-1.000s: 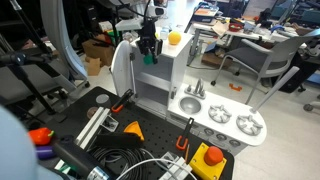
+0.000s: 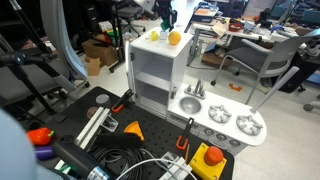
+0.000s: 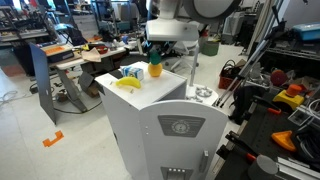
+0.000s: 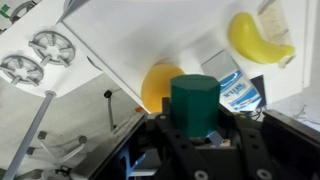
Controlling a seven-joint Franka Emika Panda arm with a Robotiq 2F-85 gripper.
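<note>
A green block-like object (image 4: 195, 103) is held in my gripper, which is shut on it. The white cabinet (image 3: 132, 92) stands under it, its door (image 3: 185, 138) swung open. Over the cabinet's top, near the orange ball (image 4: 160, 86), hangs the green object (image 3: 168, 59); whether it touches the top, I cannot tell. A blue and white carton (image 4: 232, 80) lies beside the ball. Beyond the carton is a yellow banana (image 4: 260, 42). The object's lower end is hidden in the wrist view.
A white toy sink (image 2: 190, 104) and stove burners (image 2: 249, 125) sit to the cabinet's right. On the black table lie an orange piece (image 2: 134, 130), cables and tools, with a yellow box with a red button (image 2: 212, 156) at its edge.
The green object has risen in my gripper from in front of the cabinet's open shelves to above its top.
</note>
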